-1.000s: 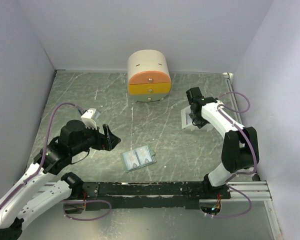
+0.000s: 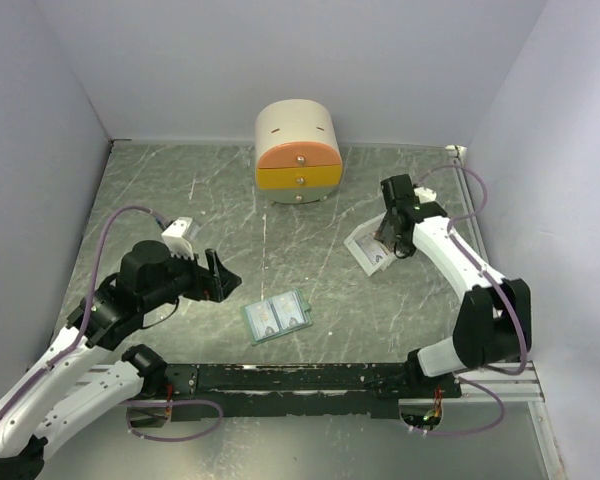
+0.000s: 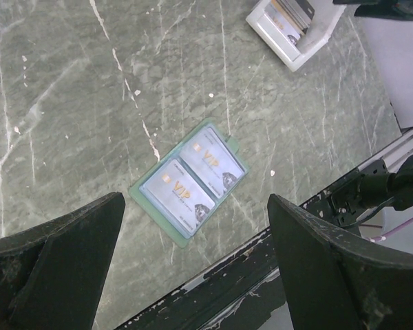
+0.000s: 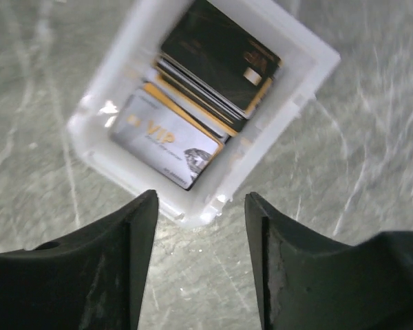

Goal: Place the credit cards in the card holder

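A white tray (image 2: 366,250) on the right holds credit cards; in the right wrist view a VIP card (image 4: 162,141) lies beside stacked dark cards (image 4: 217,55). My right gripper is over the tray's near end, fingers apart, nothing seen between them. A green card holder (image 2: 276,316) lies front centre with two VIP cards in its slots, clearer in the left wrist view (image 3: 181,197). My left gripper (image 2: 220,270) hangs open and empty above the table, left of the holder.
A small drawer cabinet (image 2: 298,150) stands at the back centre. Walls close in at back and sides; the right wall is near my right arm. The middle of the table (image 2: 260,250) is clear.
The white tray has turned and shifted left compared with a second ago. My right arm has drawn slightly toward the front right. The left arm is unmoved.
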